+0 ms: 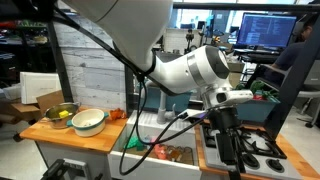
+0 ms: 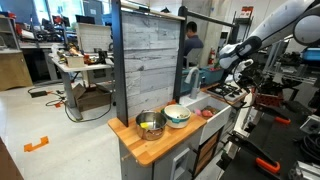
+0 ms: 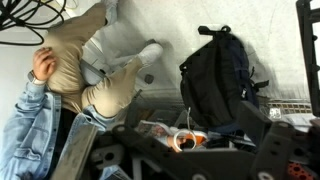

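My white arm reaches across exterior view 1, its dark gripper [image 1: 233,163] low at the right, in front of the black stovetop [image 1: 262,150] from this angle. In the wrist view two dark fingers [image 3: 118,155] stand apart at the lower edge, and the gripper looks open with nothing clearly held. A white sink with several colourful items lies left of it. On the wooden counter [image 1: 92,140] are a pale bowl [image 1: 88,127] and a metal pot [image 1: 62,118] with something yellow inside. The fingertips are hard to make out from outside.
The wrist view faces away from the counter, toward a seated person [image 3: 60,130] and a black backpack [image 3: 215,80] on the floor. A teal bin [image 1: 255,105] stands behind the stovetop. Bare wood [image 2: 150,150] shows at the counter's front.
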